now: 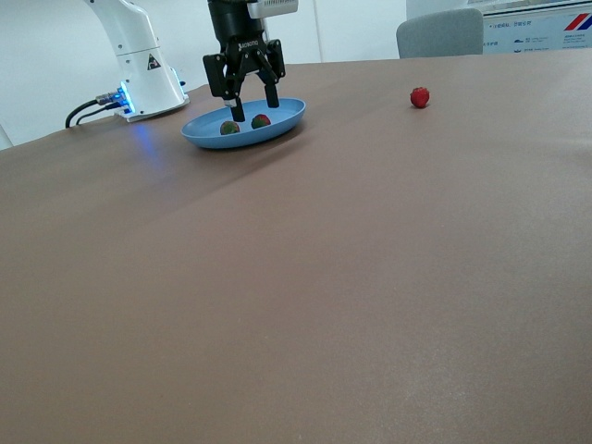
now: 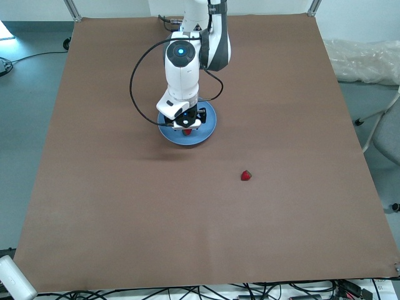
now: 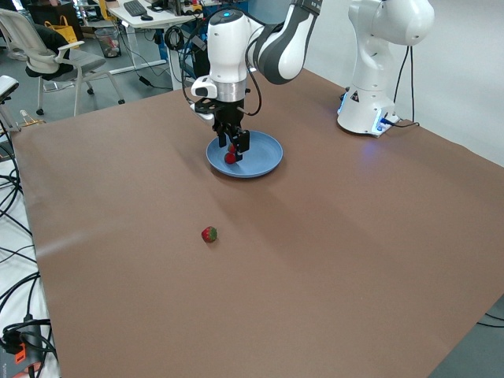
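A blue plate (image 2: 205, 130) (image 1: 200, 136) (image 3: 264, 161) lies on the brown table with two strawberries (image 1: 261, 121) (image 3: 230, 157) on it. My gripper (image 1: 254, 105) (image 3: 231, 150) hangs low over the plate, its two fingers apart above the strawberries, open, with nothing held between them in the top view; in the left view it is mostly hidden by my arm. A single strawberry (image 2: 246, 175) (image 1: 419, 97) (image 3: 209, 234) lies apart on the table, away from the plate.
My white arm's base (image 1: 141, 67) (image 3: 366, 71) stands at the table's side. Cables run along one table edge, and chairs (image 2: 387, 131) are beside the table. The brown tabletop (image 2: 187, 225) is otherwise clear.
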